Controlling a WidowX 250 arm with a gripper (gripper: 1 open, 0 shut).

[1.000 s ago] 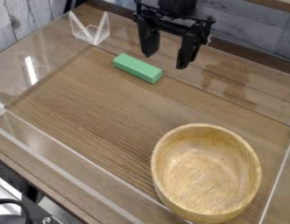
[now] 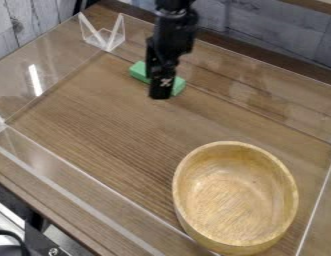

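Note:
My black gripper (image 2: 161,82) reaches down from the top centre over the green block (image 2: 142,72), its fingers apart and straddling the block, which lies on the wooden table (image 2: 114,135). The fingers partly hide the block; whether they touch it cannot be told.
A large wooden bowl (image 2: 235,195) takes up the lower right. A clear plastic object (image 2: 101,30) stands at the upper left near the table's edge. The middle, left and right of the table are mostly clear.
My gripper has moved down and to the left, from above and right of the green block to over it, turning as it came. The block and bowl look unmoved.

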